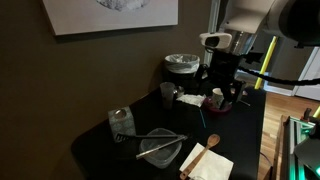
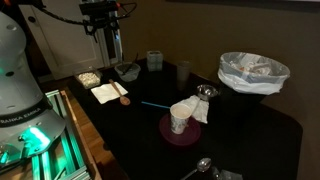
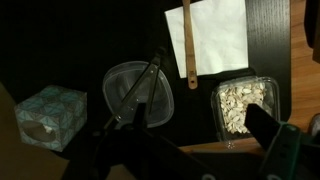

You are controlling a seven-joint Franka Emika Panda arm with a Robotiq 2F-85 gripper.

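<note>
In the wrist view my gripper is open, with its dark fingers spread wide and nothing between them. Seen from exterior view 1, the gripper hangs in the air, overlapping the cup on its dark red plate. A clear plastic tub has tongs lying across it. Beside it, a wooden spoon rests on a white napkin. Pale flakes fill a clear square container near the table edge. The white cup stands upright on the dark red plate.
A patterned tissue box stands beyond the tub. A blue straw-like stick lies mid-table, and a dark tumbler stands behind it. A bin with a white liner is at the far end. Dark table around the stick is clear.
</note>
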